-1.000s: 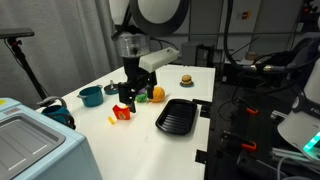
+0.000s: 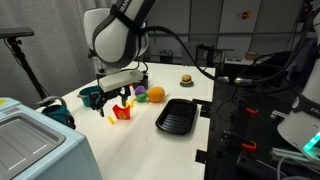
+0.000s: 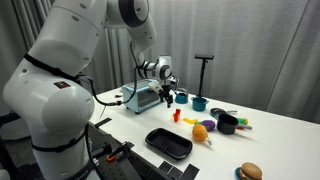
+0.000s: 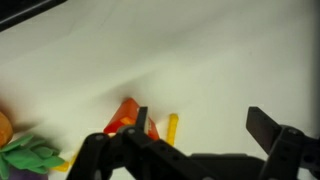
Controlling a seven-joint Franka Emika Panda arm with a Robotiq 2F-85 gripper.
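Note:
My gripper [image 2: 112, 92] is open and hangs above the white table, just behind and to the left of a small red box [image 2: 122, 113] in exterior view 1. The box, with yellow in it, appears to be a toy fries carton. In the wrist view the red box [image 4: 128, 113] is partly hidden behind one of my fingers [image 4: 120, 152]. A yellow stick [image 4: 172, 129] lies on the table beside it, in the span between my fingers. Nothing is held. The gripper [image 3: 166, 88] points downward in exterior view 2.
A black tray [image 2: 178, 117] lies to the right of the box. Orange toy food [image 3: 201, 132], a black pot [image 3: 227, 123] and a toy burger [image 3: 250, 172] lie on the table. A light blue, glass-fronted appliance [image 2: 40, 150] stands at the left. The table's front middle is bare.
In exterior view 1 my gripper has moved left, from above the area between the box and tray to beside the red box. The objects on the table look unmoved.

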